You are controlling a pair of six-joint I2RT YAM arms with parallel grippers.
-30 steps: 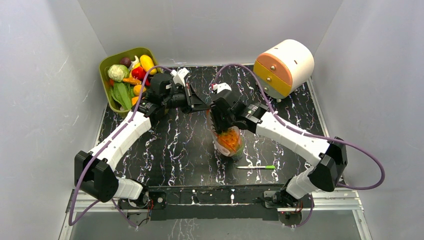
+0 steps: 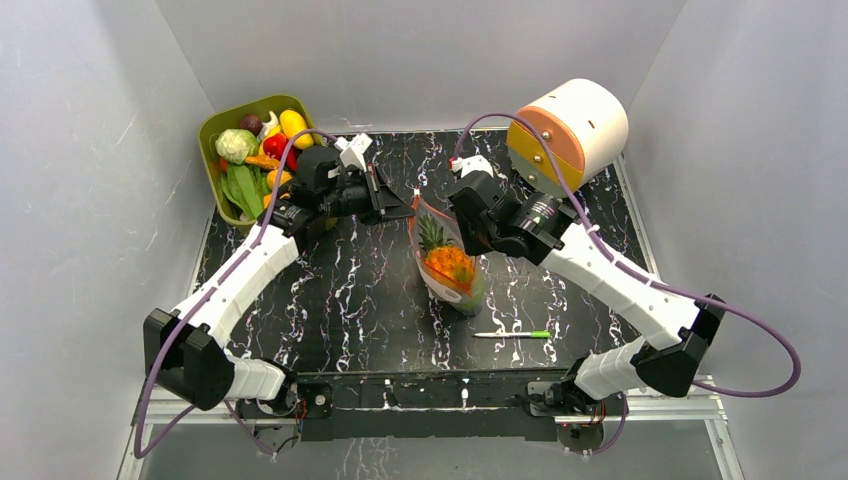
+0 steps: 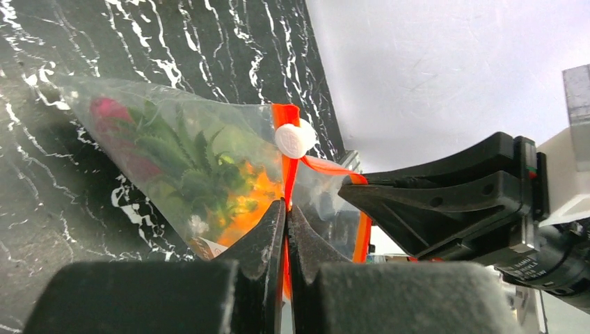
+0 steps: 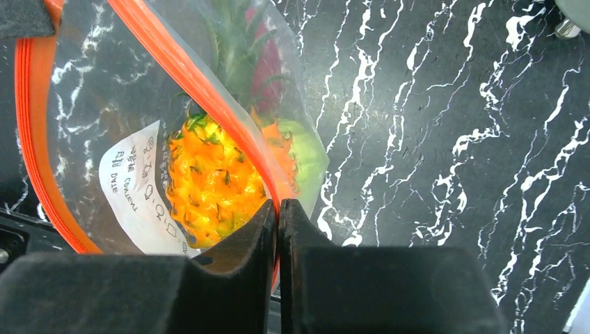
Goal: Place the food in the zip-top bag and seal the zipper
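The clear zip bag (image 2: 445, 270) with orange zipper edges stands mid-table, holding a pineapple (image 4: 216, 181), green leaves and something magenta. In the left wrist view a white slider (image 3: 294, 140) sits on the zipper, and my left gripper is shut on the bag's zipper edge below it. In the right wrist view my right gripper has its fingertips close together at the orange rim on the bag's other side; whether it grips is hard to tell.
A green basket of produce (image 2: 240, 120) is at back left, a cream and yellow container (image 2: 575, 125) at back right. A pen (image 2: 510, 334) lies at front right.
My right gripper has moved right from over the bag to its right side, uncovering more of the pineapple. The left arm is nearly unchanged.
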